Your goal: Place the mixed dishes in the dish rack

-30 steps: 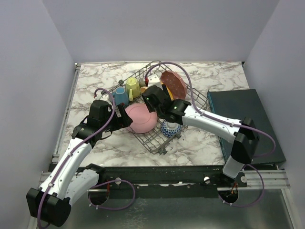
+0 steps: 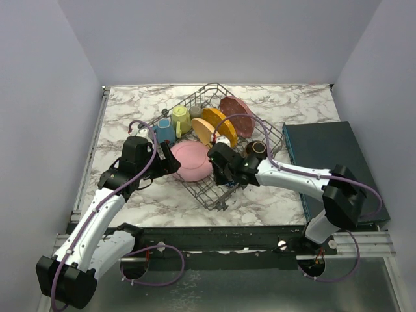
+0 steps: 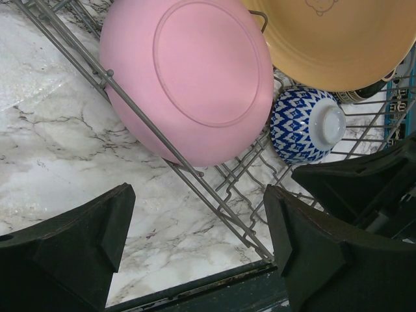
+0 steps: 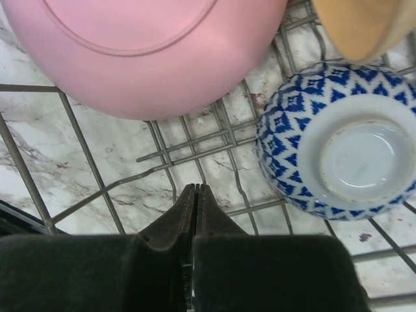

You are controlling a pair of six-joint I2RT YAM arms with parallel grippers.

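Note:
The dish rack (image 2: pixel 211 198) holds a pink bowl (image 3: pixel 185 71) turned bottom up, tan and orange plates (image 2: pixel 221 127), a red plate (image 2: pixel 237 110), mugs (image 2: pixel 181 120) and an upside-down blue-patterned bowl (image 4: pixel 286 130), mostly hidden by the right arm from above. My left gripper stands open over the rack's left front, nothing between its fingers. My right gripper is shut, nothing showing between its fingers, over the wire grid beside the blue-patterned bowl and pink bowl.
A dark flat board (image 2: pixel 338 162) lies at the right of the counter. Bare marble (image 2: pixel 117 110) surrounds the rack. A dark edge runs along the front.
My right arm has moved down toward the front of the rack, now covering the blue-patterned bowl in the top view. The left arm looks unchanged.

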